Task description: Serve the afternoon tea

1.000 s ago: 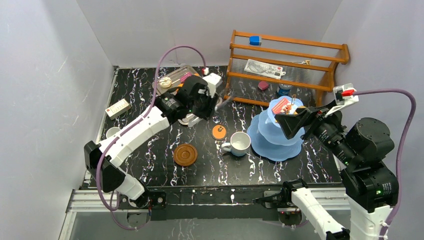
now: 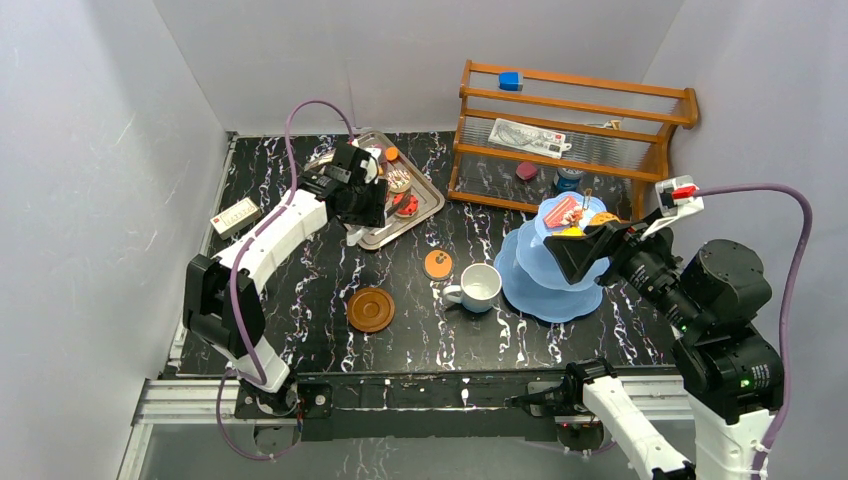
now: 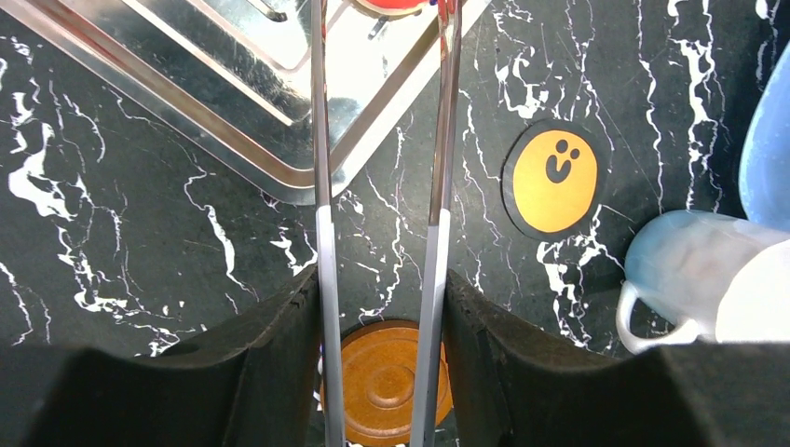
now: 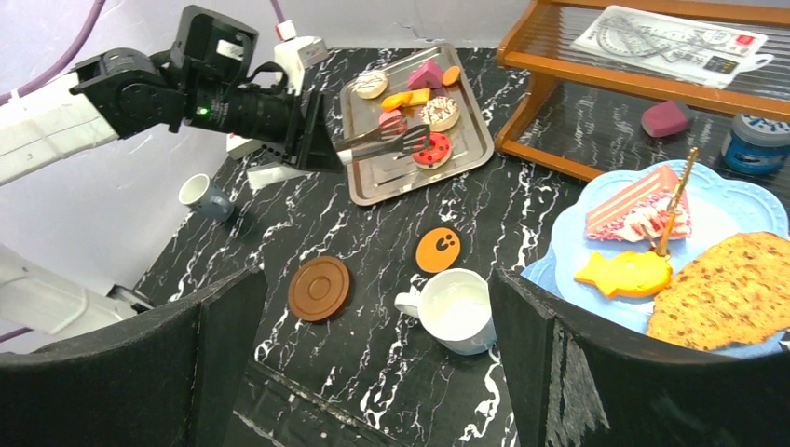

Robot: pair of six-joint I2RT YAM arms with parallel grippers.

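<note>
My left gripper [image 2: 365,208] is over the metal tray [image 4: 368,194], its fingers closed on metal tongs [image 3: 323,149] with pale handles. The tongs' two arms stand apart, and in the right wrist view their slotted ends are by a red dotted treat [image 4: 432,151]. Whether they touch it is unclear. Several other play treats share the tray, among them a sprinkled round one [image 4: 440,113]. My right gripper [image 2: 578,258] is open and empty beside the blue tiered stand [image 2: 522,290]. Cake, a yellow fish [image 4: 626,274] and a speckled flat piece [image 4: 736,291] sit on its top plate.
A white mug [image 2: 481,287] stands close to the stand, with an orange-faced coaster [image 2: 438,264] and a brown coaster [image 2: 370,309] nearby. The wooden rack [image 2: 575,115] fills the back right. Bare table lies around the brown coaster.
My left arm has swung left with the tongs, from the tray's right edge to over the tray. The right arm has shifted slightly left and down.
</note>
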